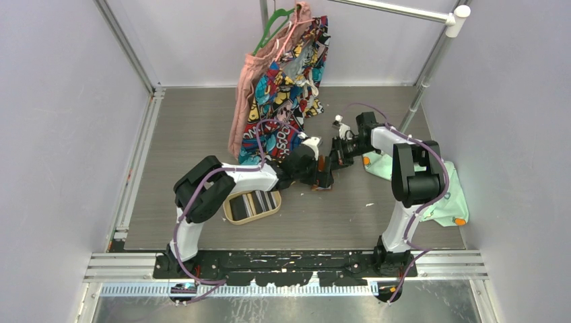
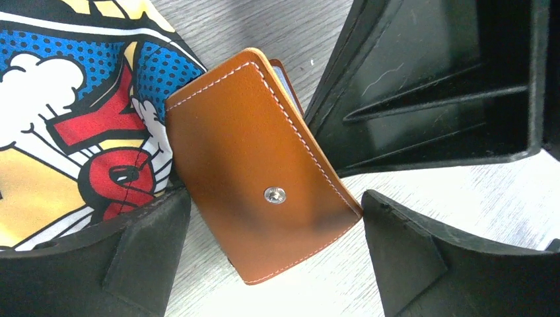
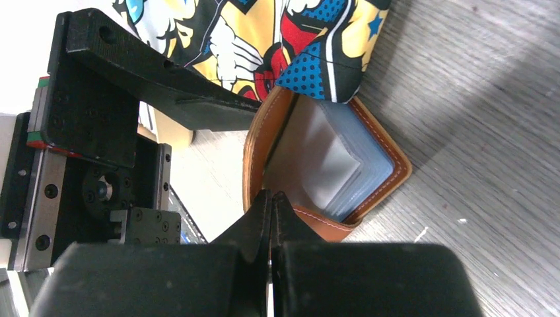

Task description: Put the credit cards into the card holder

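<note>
The brown leather card holder, with a snap stud, is in the middle of the workspace beside the printed fabric; its cards [image 3: 350,158] show inside it in the right wrist view. My left gripper [image 1: 316,175] is open around the holder, fingers on either side. My right gripper is shut on the holder's near leather edge, its fingertips close together there. A tray [image 1: 229,202] of more cards lies under the left arm.
Pink and printed clothes [image 1: 246,81] hang from a rail [image 1: 397,10] at the back. A mint cloth [image 1: 444,202] lies at the right. The front middle of the floor [image 1: 337,229] is mostly clear.
</note>
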